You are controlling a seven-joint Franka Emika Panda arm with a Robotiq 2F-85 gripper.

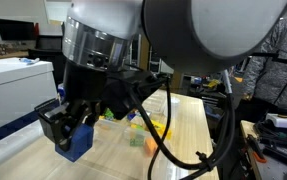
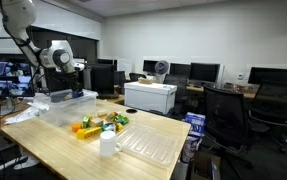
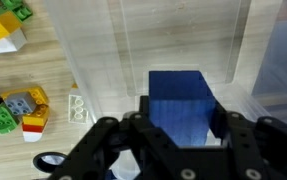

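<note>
A blue block (image 3: 180, 105) sits between the fingers of my gripper, which is shut on it, in the wrist view. Below it spreads a clear plastic bin (image 3: 133, 45), its bottom looking empty around the block. From exterior view 1 the blue block (image 1: 75, 143) hangs under the arm at lower left, tilted a little; how far it is from the bin's floor I cannot tell. In exterior view 2 the arm reaches over the clear bin (image 2: 55, 113) at the table's far left end, and the gripper looks small there.
Colourful toy pieces (image 2: 111, 121) lie on the table beside the bin. A white mug (image 2: 108, 144) and a pale shallow tray (image 2: 153, 144) stand farther along. Behind the table is a white box (image 2: 149, 96). Bare wood shows near the front edge.
</note>
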